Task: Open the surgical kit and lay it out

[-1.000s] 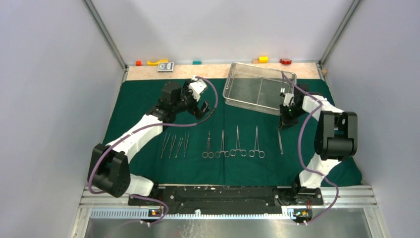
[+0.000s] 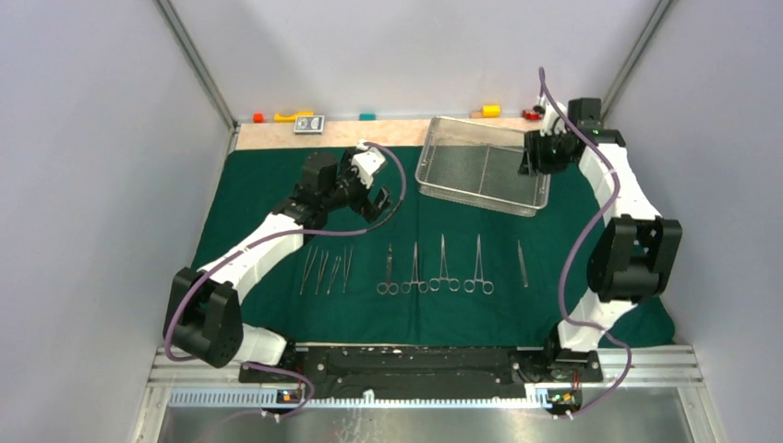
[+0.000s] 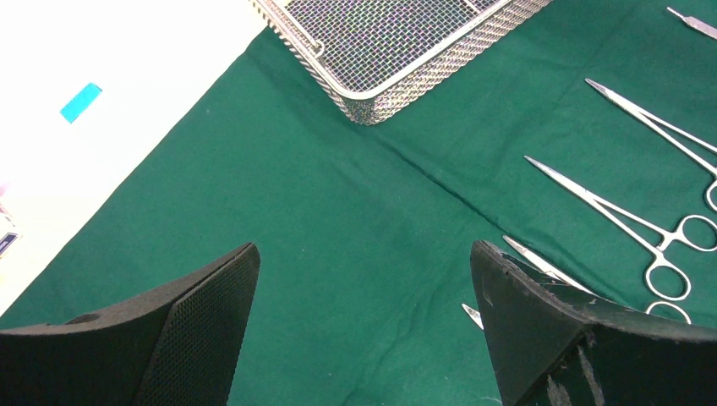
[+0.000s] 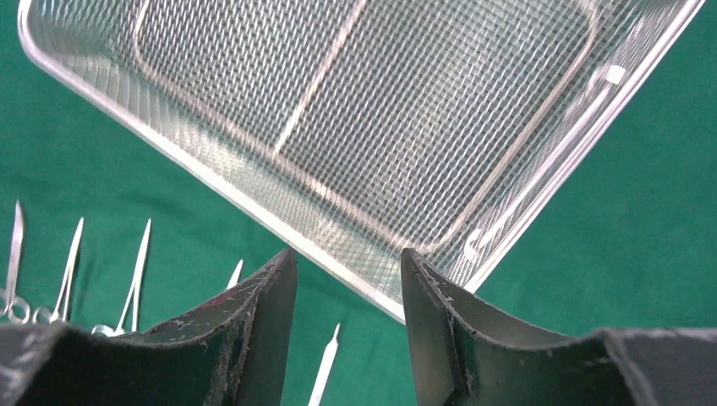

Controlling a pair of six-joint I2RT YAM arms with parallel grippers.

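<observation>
A wire mesh tray (image 2: pixel 475 166) stands empty at the back right of the green cloth (image 2: pixel 258 194). In a row across the front lie several tweezers (image 2: pixel 322 269) at the left, scissors (image 2: pixel 389 269), scissor-handled clamps (image 2: pixel 443 265) and, farthest right, a slim scalpel handle (image 2: pixel 523 264). My right gripper is open above the tray's right end, nothing between its fingers; the scalpel handle (image 4: pixel 324 370) shows below it. Left of the tray, my left gripper hangs open over bare cloth, its right finger covering parts of the scissor-like tools.
Along the pale back strip (image 2: pixel 406 132) sit a small grey box (image 2: pixel 309 124), a teal block (image 2: pixel 367 116) and a yellow block (image 2: pixel 490 111). Bare cloth lies between the tray and the tool row. Purple cables (image 2: pixel 591 221) loop along both arms.
My right gripper was at the top end of the scalpel handle; it opened there and has moved back over the tray's right end. The scalpel handle stays on the cloth. My left arm is still.
</observation>
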